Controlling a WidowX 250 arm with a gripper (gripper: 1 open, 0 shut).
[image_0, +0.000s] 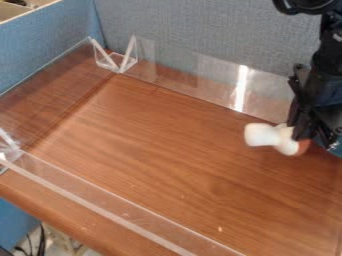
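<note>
At the right of the camera view my black gripper (301, 130) reaches down to a white, bottle-like object (270, 136) with an orange part at its right end. The object lies tilted on its side at the fingertips, over the right part of the wooden surface (160, 160). Whether the fingers are closed on it is hard to tell, as the gripper's body hides part of the contact.
Clear plastic walls (187, 70) with white corner brackets (118, 60) edge the wooden surface. Blue-grey padded panels (201, 25) stand behind and at the left. The middle and left of the surface are clear. Something blue is partly hidden behind the gripper.
</note>
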